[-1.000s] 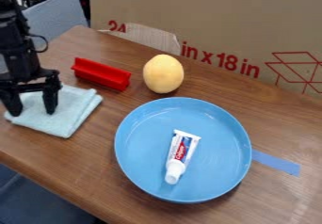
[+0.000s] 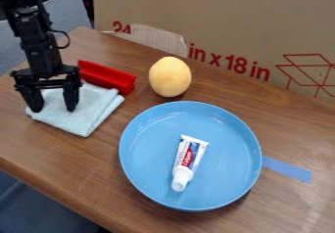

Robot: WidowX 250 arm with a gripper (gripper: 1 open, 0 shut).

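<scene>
My black gripper [image 2: 53, 102] is at the left, open, its fingers down at a folded pale blue cloth [image 2: 85, 116] on the wooden table; whether they press on the cloth is hard to tell. A red holder-like object [image 2: 108, 77] lies just behind the cloth. A light blue plate [image 2: 226, 183] holds a toothpaste tube [image 2: 189, 157]. A yellow rounded object [image 2: 169, 76] stands behind the plate.
A large cardboard box [image 2: 236, 22] walls off the back of the wooden table [image 2: 262, 105]. A strip of blue tape [image 2: 288, 168] lies right of the plate. The table's edge runs along the lower left.
Compared with a second ago, my gripper and the cloth have moved right, toward the red object.
</scene>
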